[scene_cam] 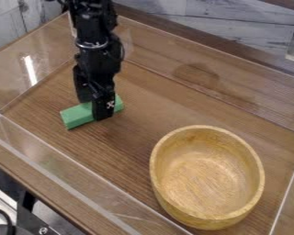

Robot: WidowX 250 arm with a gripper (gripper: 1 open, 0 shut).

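My black gripper (pixel 93 103) is lowered onto a green block (pixel 78 116) lying on the wooden table at the left centre of the camera view, its fingers over the block's upper right part. It is open; whether both fingertips touch the block is hard to see.
An empty yellow oval bowl (pixel 206 177) stands at the lower right. The wooden table (pixel 198 73) is clear across the back and middle. Light wall panels border it at the back, and a dark cable shows at the lower left corner.
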